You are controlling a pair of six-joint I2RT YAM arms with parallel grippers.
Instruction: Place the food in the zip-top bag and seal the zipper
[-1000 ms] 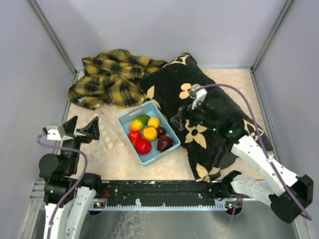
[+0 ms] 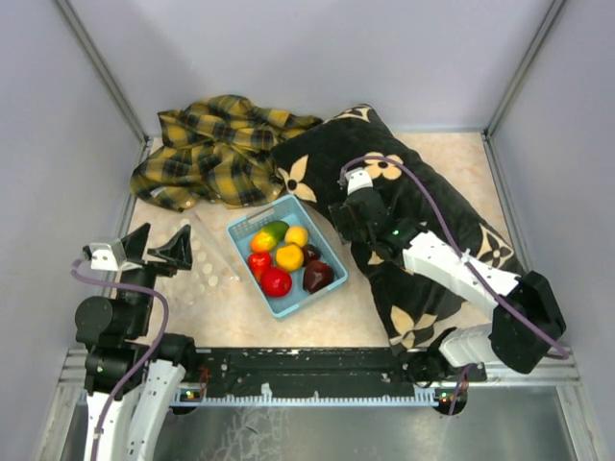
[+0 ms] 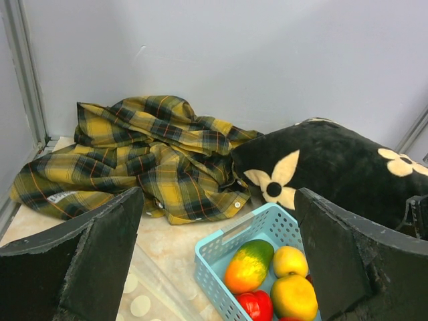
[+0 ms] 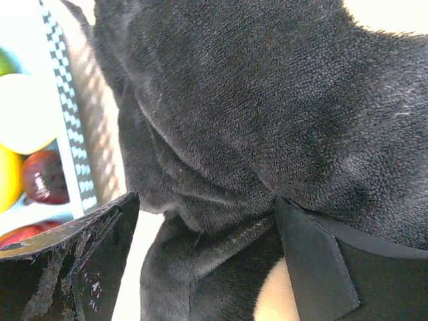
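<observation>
A blue basket (image 2: 312, 301) holds toy food: a red tomato (image 2: 276, 281), a dark red fruit (image 2: 317, 277), a yellow fruit (image 2: 289, 256), a green-orange mango (image 3: 249, 266) and several others. Left of the basket lies a clear zip top bag (image 2: 204, 264) with pale round spots, flat on the table. My left gripper (image 2: 157, 252) hangs over the bag's left side, open and empty. Over the dark flowered cloth, just right of the basket, is my right gripper (image 2: 342, 219). Its fingers are open in the right wrist view, with the cloth (image 4: 200, 160) beneath and between the fingers.
A yellow-and-black plaid cloth (image 2: 216, 149) is heaped at the back left. The dark flowered cloth covers most of the right side, close to the basket. Bare table (image 2: 288, 329) shows in front of the basket.
My right gripper went left toward the basket. The dark cloth's near part has shifted right, leaving more bare table beside the basket. The left arm is still.
</observation>
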